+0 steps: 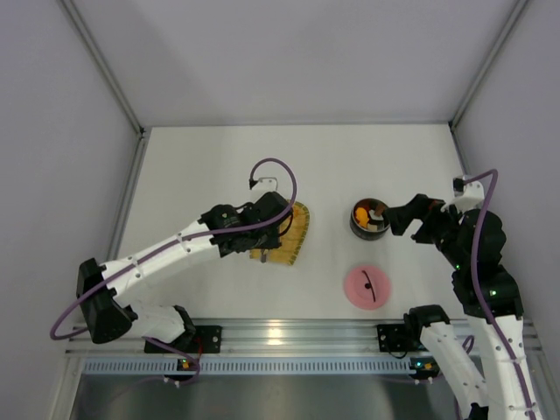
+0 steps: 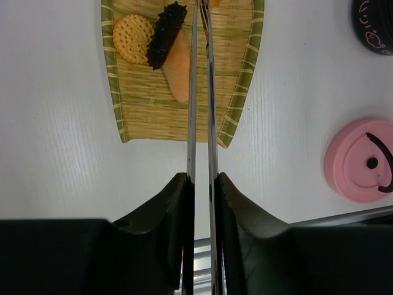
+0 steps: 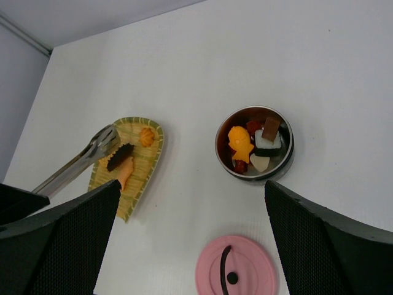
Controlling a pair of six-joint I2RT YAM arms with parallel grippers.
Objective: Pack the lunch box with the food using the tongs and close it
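On the woven basket tray (image 2: 153,123) lie a round biscuit (image 2: 131,40), a dark bumpy food piece (image 2: 164,42) and a pale orange sausage-like piece (image 2: 178,77) partly beneath the dark one. My left gripper, with long metal tongs, is shut above the tray; nothing shows between its fingers, and the dark piece rests beside them. A small orange piece (image 3: 147,136) sits at the tray's far end. The round lunch box (image 3: 289,169) stands uncovered, filled with several foods. To its right, my right gripper (image 1: 409,226) hangs open and empty.
The pink round lid (image 1: 359,296) with a dark strap lies flat on the table in front of the lunch box. Table between tray and lunch box is bare, as is the back area. A metal rail (image 1: 289,329) runs along the front edge.
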